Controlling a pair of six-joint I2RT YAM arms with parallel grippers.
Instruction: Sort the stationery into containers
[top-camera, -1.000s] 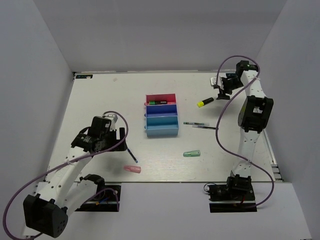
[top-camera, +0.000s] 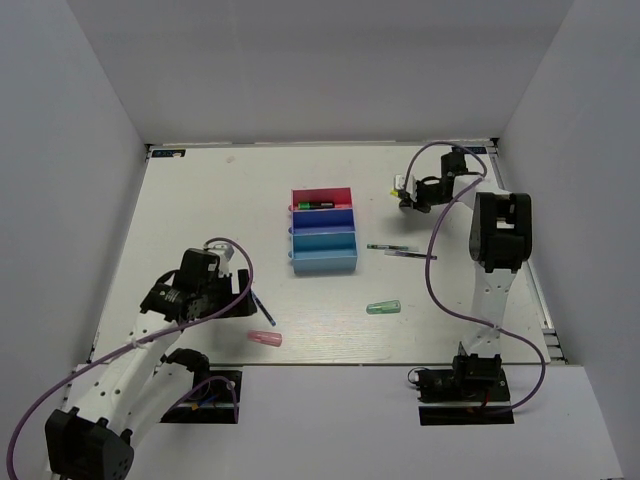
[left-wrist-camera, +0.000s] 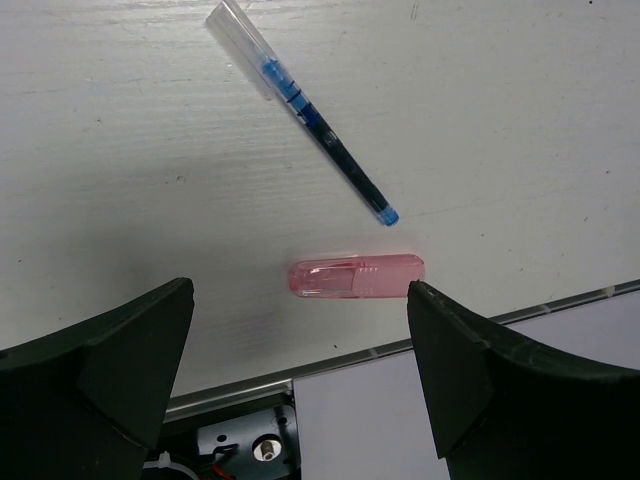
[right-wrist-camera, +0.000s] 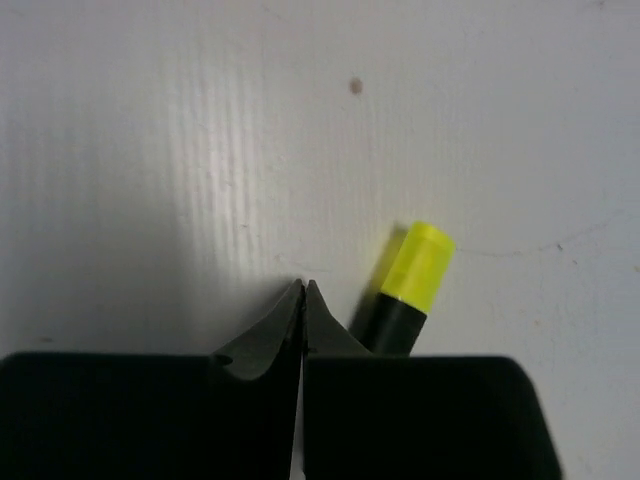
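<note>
The yellow highlighter, with its black body partly hidden, lies on the table just right of my right gripper in the right wrist view. That gripper's fingertips meet with nothing between them, and the highlighter is outside them. In the left wrist view my left gripper is open above the table. A pink capsule-shaped item shows between its fingers, lower down. Farther up lies a blue pen with a clear cap. From above, the red bin holds one green and black marker; the dark blue bin and light blue bin look empty.
Two slim pens, one greenish and one dark, lie right of the bins. A green item rests nearer the front edge. The table behind and left of the bins is clear.
My right gripper has moved left and down to the highlighter and gone from open to shut. Its fingers missed the highlighter and closed on nothing just beside it. The left arm has shifted only slightly.
</note>
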